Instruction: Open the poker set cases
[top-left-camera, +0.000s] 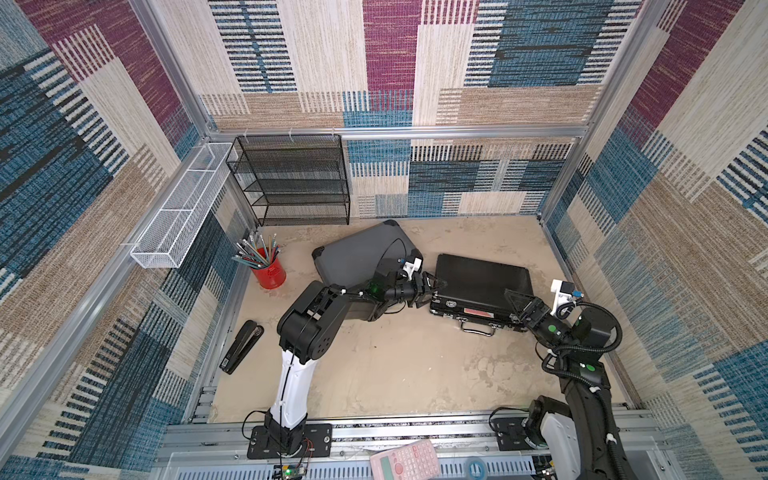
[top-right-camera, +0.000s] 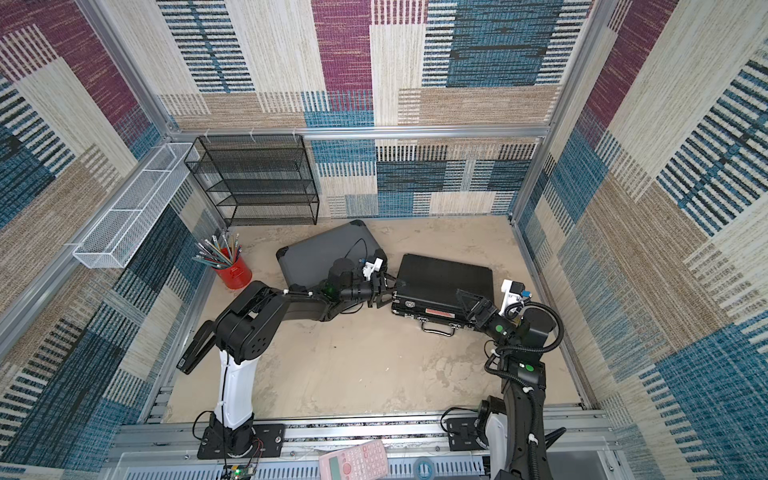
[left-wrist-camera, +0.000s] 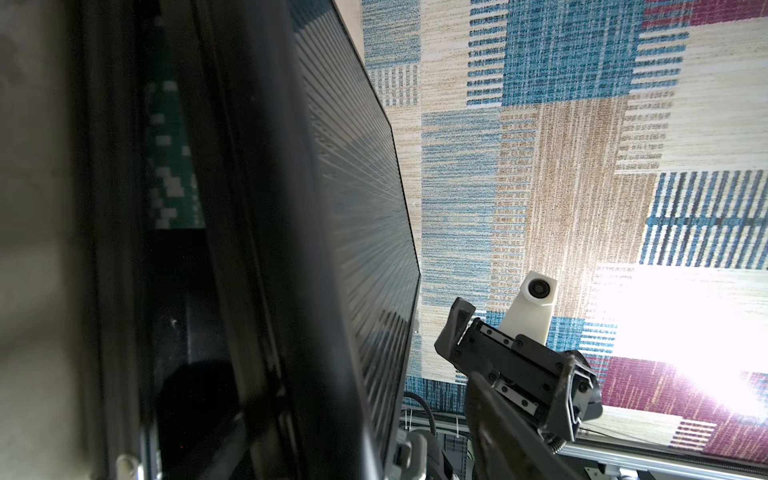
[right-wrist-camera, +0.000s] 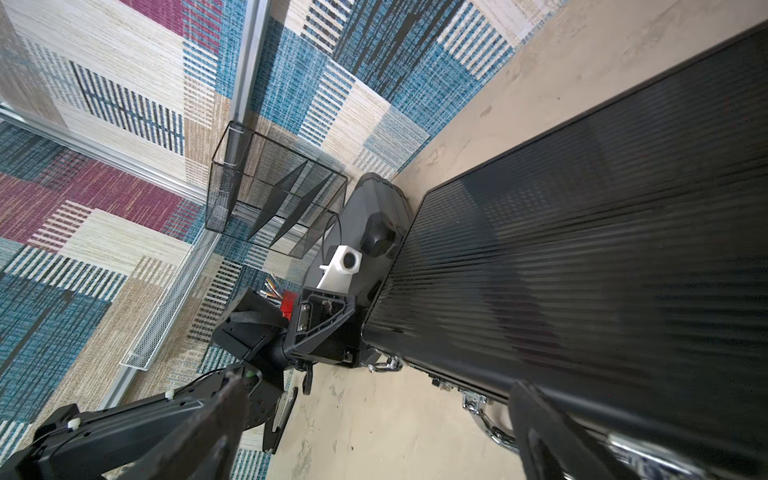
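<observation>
A black ribbed poker case (top-left-camera: 484, 276) lies on the right of the table, its handle (top-left-camera: 477, 329) facing the front. In the left wrist view its lid (left-wrist-camera: 360, 216) stands a little above the base, and green-and-white chips (left-wrist-camera: 172, 160) show through the gap. My left gripper (top-left-camera: 434, 289) is at the case's left end, shut on the lid edge; its inner finger is mostly hidden. Over the front right corner, my right gripper (top-right-camera: 470, 304) is open with nothing held. A dark grey case (top-left-camera: 360, 252) lies closed behind the left arm, partly covered by it.
At the back left stand a black mesh shelf (top-left-camera: 292, 180) and a red cup (top-left-camera: 270, 273) of pens. A black stapler (top-left-camera: 241, 345) lies far left. A white wire basket (top-left-camera: 184, 204) hangs on the left wall. The front middle of the table is clear.
</observation>
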